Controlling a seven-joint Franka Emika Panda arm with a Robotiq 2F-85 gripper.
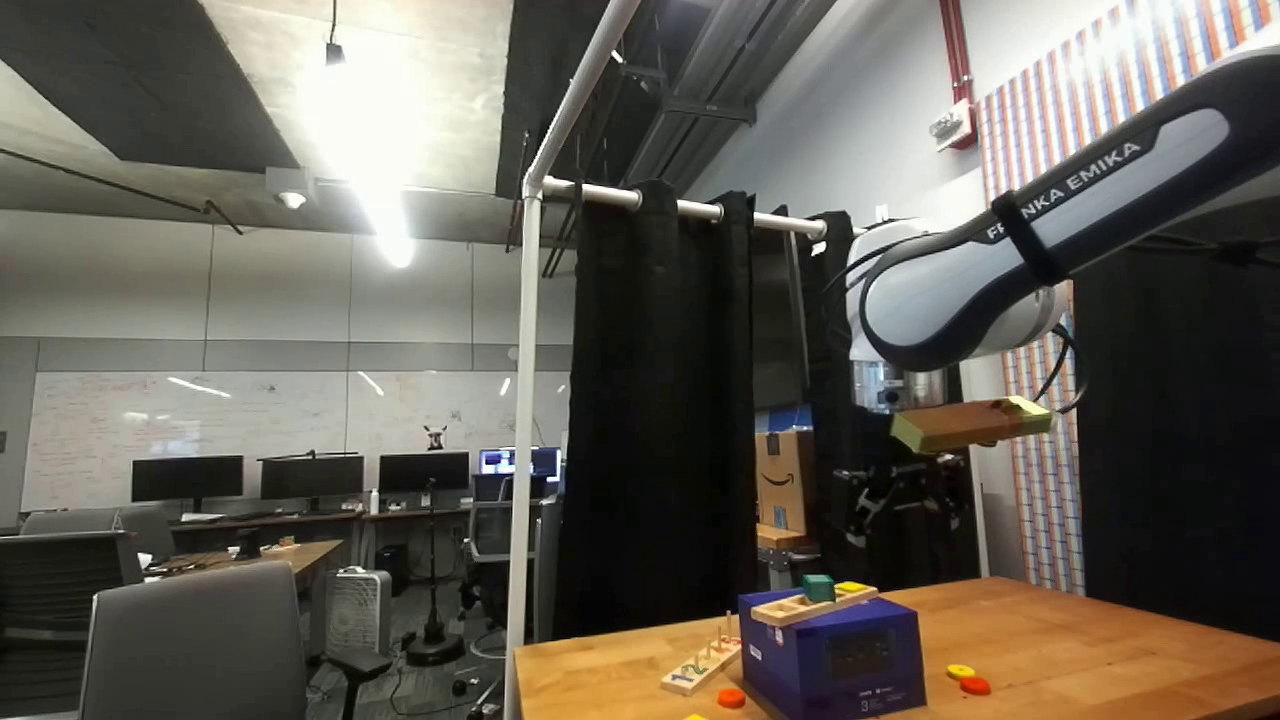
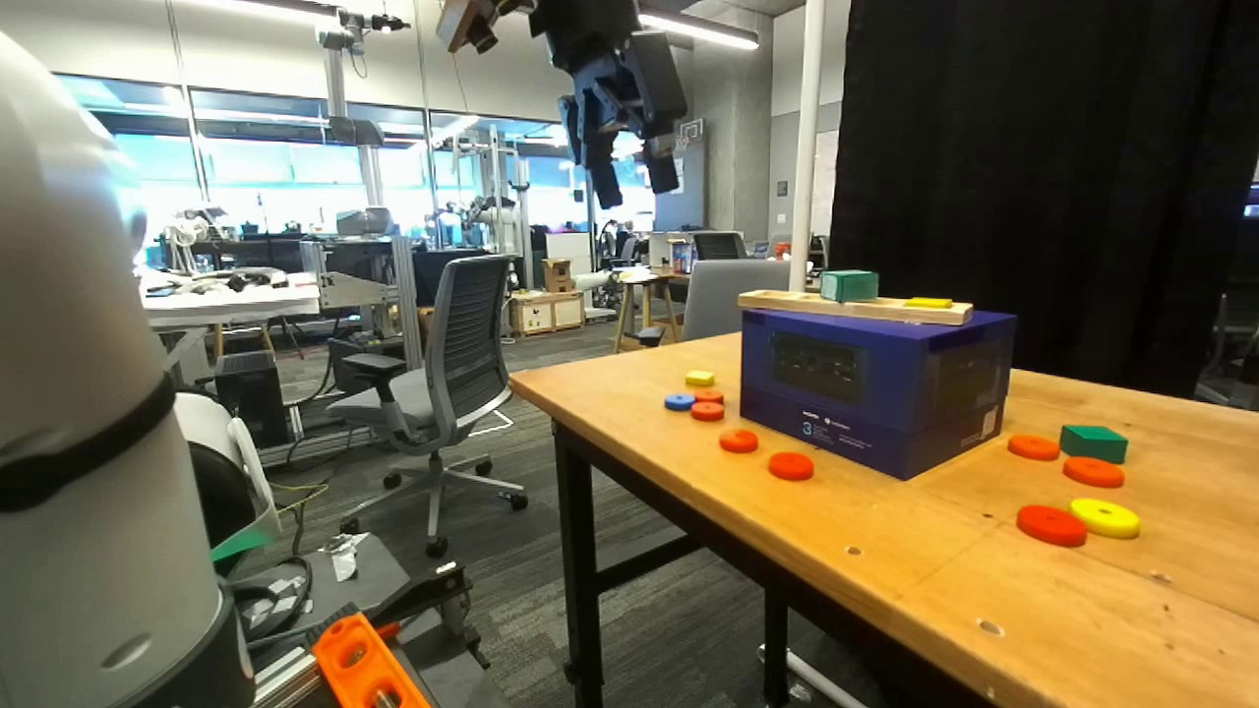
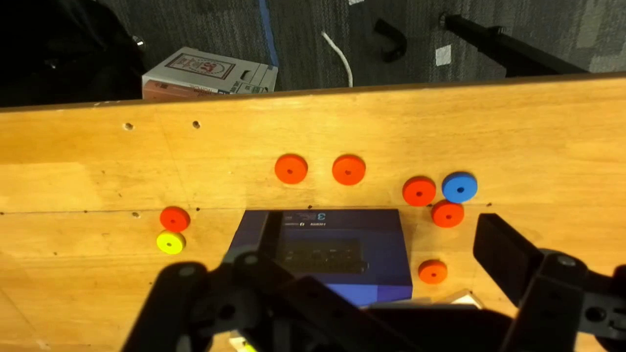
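Note:
My gripper hangs open, well above the table, with nothing between its fingers. In the wrist view its two dark fingers stand wide apart over the blue box. On top of that box lies a wooden tray holding a green block and a yellow piece. Orange-red rings, a blue ring and a yellow ring are spread on the table around the box. A green block sits on the tabletop too. The gripper's lower part hides the tray almost entirely in the wrist view.
Beside the box, a numbered wooden peg board lies on the table. The table's edge runs along the top of the wrist view, with floor beyond it. Bare tabletop shows at the left there.

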